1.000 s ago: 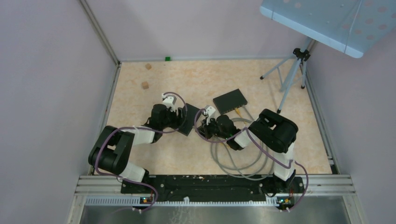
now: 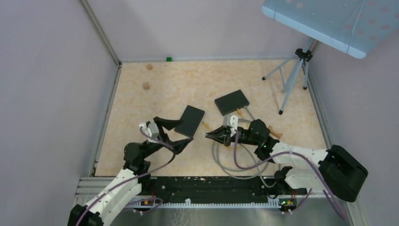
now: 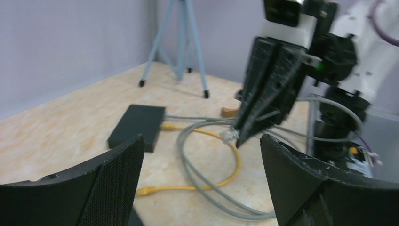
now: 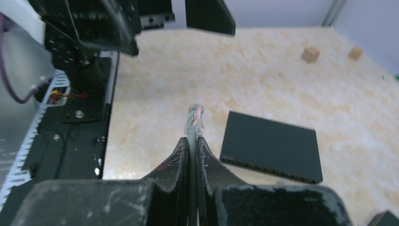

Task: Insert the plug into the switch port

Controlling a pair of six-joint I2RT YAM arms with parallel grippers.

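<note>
My right gripper (image 2: pixel 210 135) is shut on a grey cable with a clear plug protruding beyond its fingertips; the plug also shows raised in the left wrist view (image 3: pixel 230 135). My left gripper (image 2: pixel 187 130) stands open left of it, facing it, with nothing between its fingers. A black slab (image 2: pixel 189 117) lies on the table just behind the left gripper. A second black box (image 2: pixel 231 100), with yellow and grey cables at its front, lies further back right.
Grey cable loops and a yellow cable (image 3: pixel 179 188) lie around the right arm. A tripod (image 2: pixel 291 80) stands back right. Small wooden blocks (image 2: pixel 146 85) lie back left. The table's left and back parts are fairly clear.
Both arms have drawn back toward the front edge. The left gripper has swung out, away from over the slab, and shows open; the right has moved slightly right with the plug.
</note>
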